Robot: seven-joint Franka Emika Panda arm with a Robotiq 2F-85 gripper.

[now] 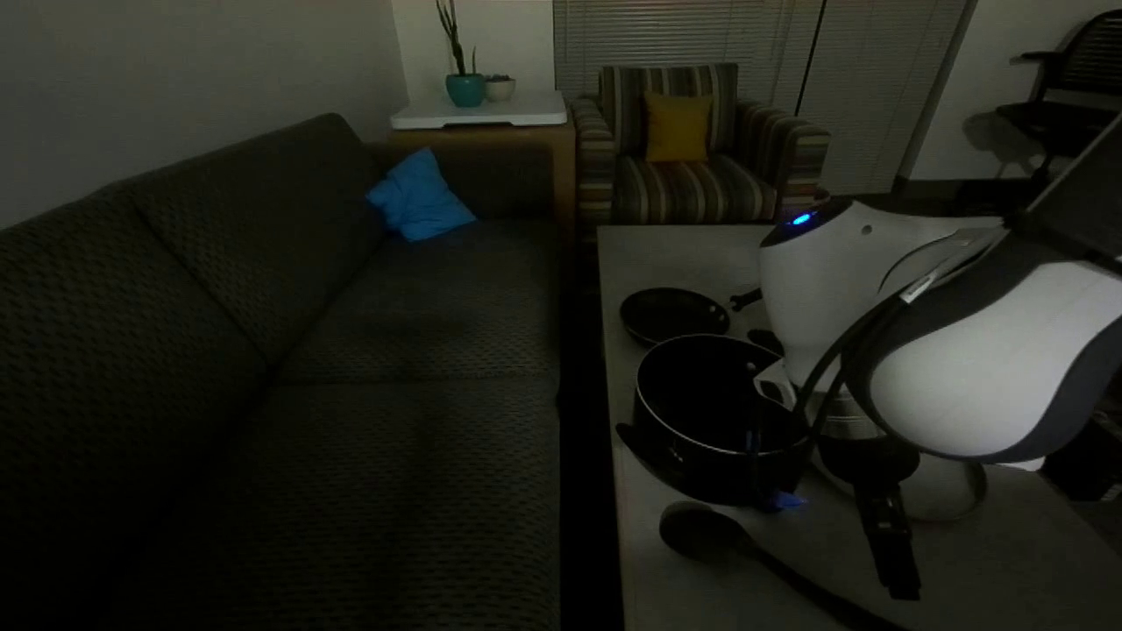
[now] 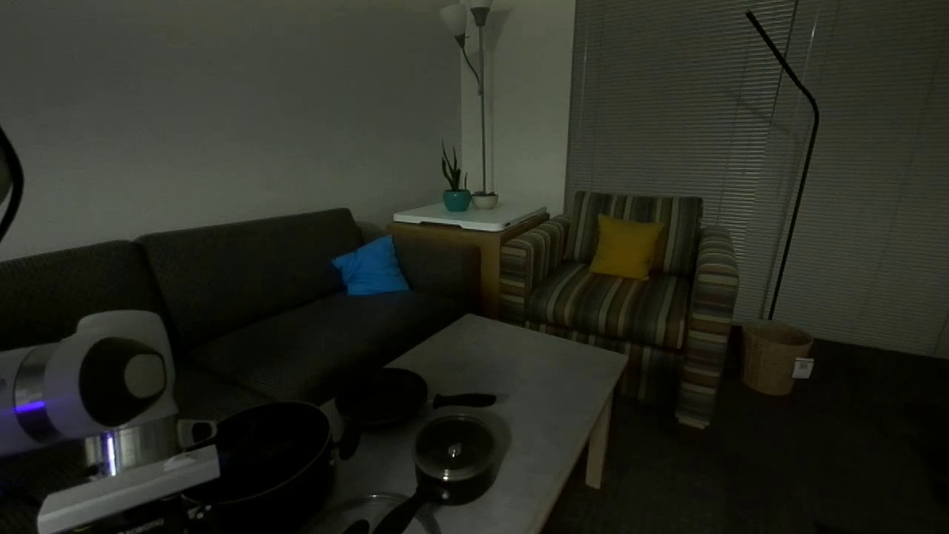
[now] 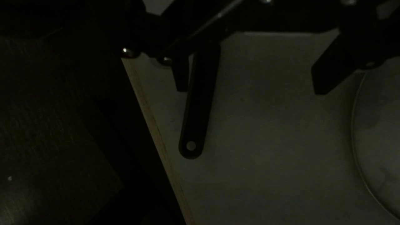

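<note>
In the wrist view my gripper is open, its two dark fingertips wide apart above the table. A black handle (image 3: 198, 108) with a hole near its end lies by the left fingertip, on the inner side of it; a clear gap to the right fingertip remains. What the handle belongs to is hidden by the gripper. Exterior view 1 has a dark spoon (image 1: 699, 531) lying on the table, its handle running toward the lower right. A large black pot (image 1: 699, 405) stands behind it, partly covered by my arm.
A black pan (image 1: 673, 314) sits beyond the pot. Exterior view 2 also has a lidded saucepan (image 2: 455, 454) beside a frying pan (image 2: 382, 396). Part of a round lid (image 3: 382, 146) is at the wrist view's right. The table's edge (image 3: 157, 142) is close on the left; light is dim.
</note>
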